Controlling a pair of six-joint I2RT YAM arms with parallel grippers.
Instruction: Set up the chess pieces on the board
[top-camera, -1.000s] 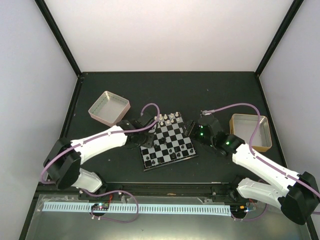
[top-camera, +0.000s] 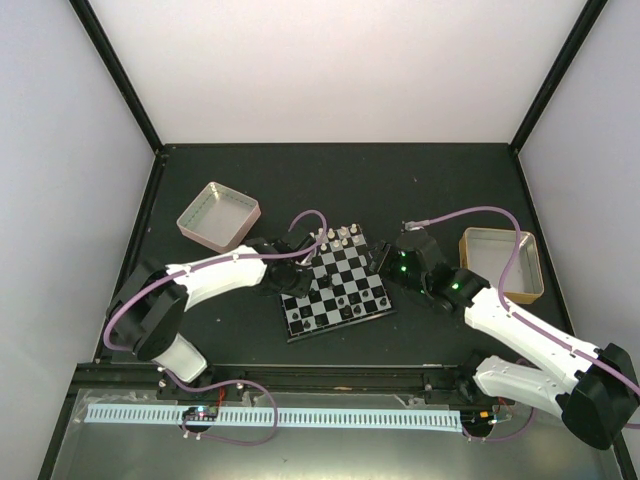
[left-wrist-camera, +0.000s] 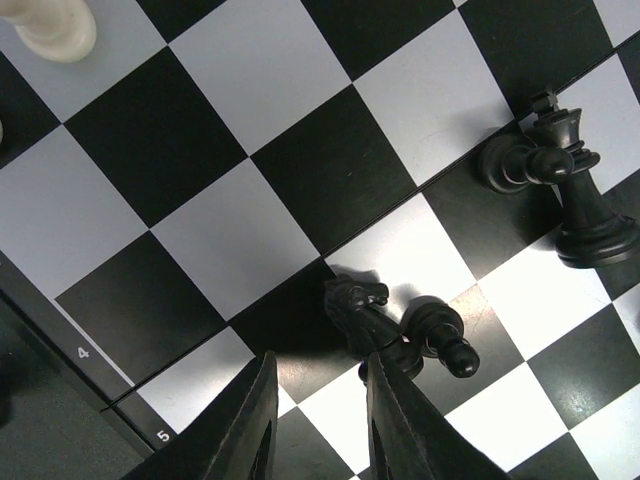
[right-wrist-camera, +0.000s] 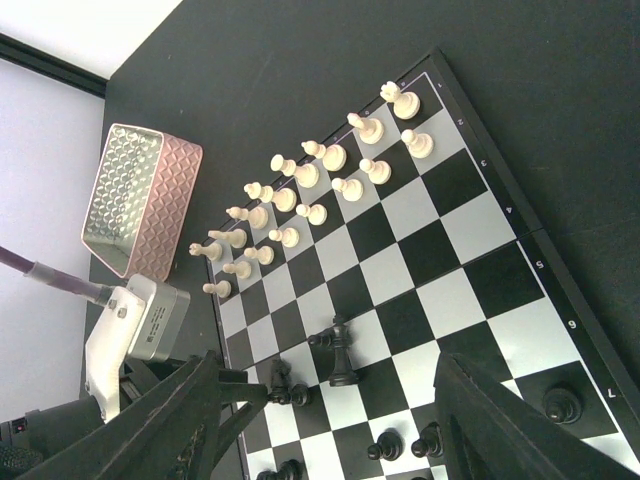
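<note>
The checkered board (top-camera: 350, 280) lies mid-table. White pieces stand along its far end, such as a white pawn (right-wrist-camera: 418, 142). In the left wrist view, a black knight (left-wrist-camera: 355, 310) and black pawn (left-wrist-camera: 435, 340) stand just beyond my left gripper, whose fingers are apart with nothing visibly between them. A black king (left-wrist-camera: 585, 220) and another black pawn (left-wrist-camera: 510, 160) are close together at right. My right gripper (top-camera: 383, 258) hangs at the board's right side; in its wrist view the fingers (right-wrist-camera: 490, 420) are wide apart over the black pieces.
A pinkish box (top-camera: 250, 215) sits at back left, a yellowish box (top-camera: 530, 270) at right. The table behind the board is clear.
My left arm has shifted slightly rightward over the board in the top view. The right arm looks unchanged.
</note>
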